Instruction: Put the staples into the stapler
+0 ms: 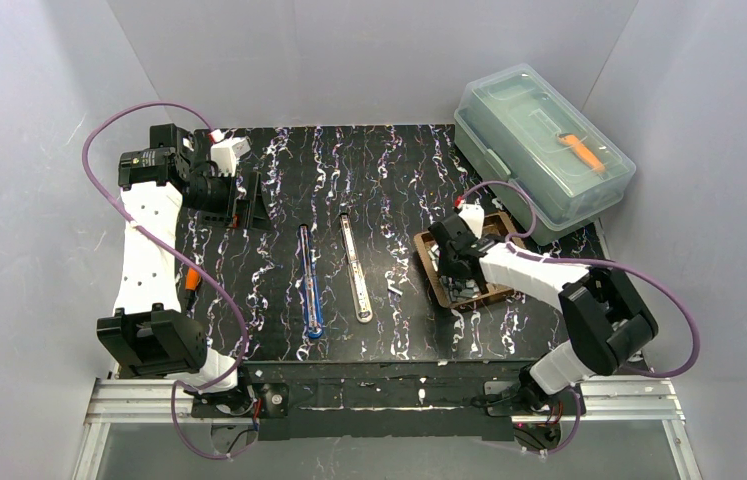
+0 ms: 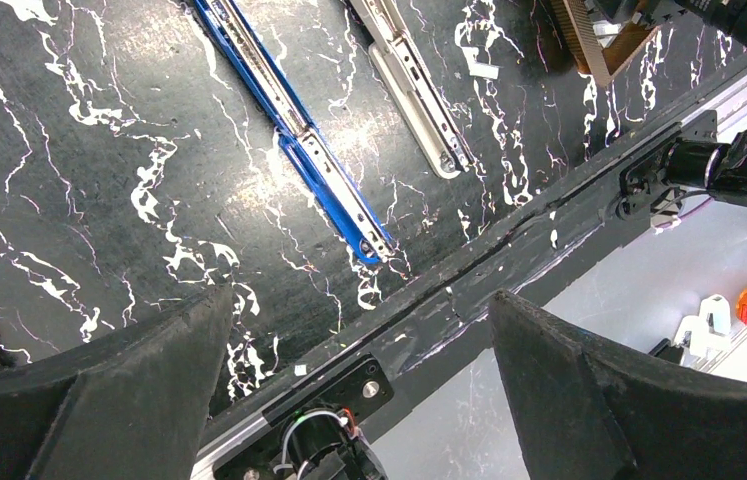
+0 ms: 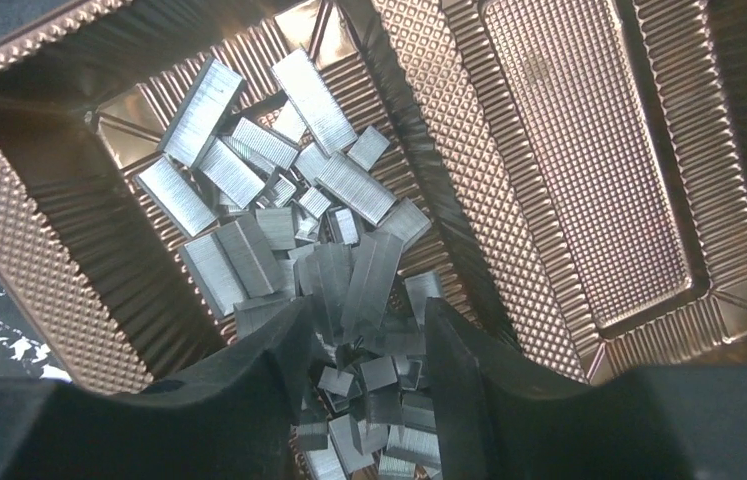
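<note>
Two long staplers lie open on the black marbled table: a blue one [image 1: 310, 285] and, to its right, a beige one [image 1: 355, 270]. Many silver staple strips [image 3: 249, 260] are heaped in the left compartment of a brown ribbed tray [image 3: 569, 340]. Over that heap is my right gripper, its fingers apart and pointing down at the strips; some strips show in the gap, none visibly clamped. Away at the left side, my left gripper stands open above the table, empty. A small loose strip [image 1: 394, 289] rests between the beige stapler and the tray.
A lidded translucent green box [image 1: 544, 150] stands behind the tray, with an orange-handled tool [image 1: 583, 152] showing at its lid. Another orange handle [image 1: 192, 279] lies by the left arm. The table's back middle is clear.
</note>
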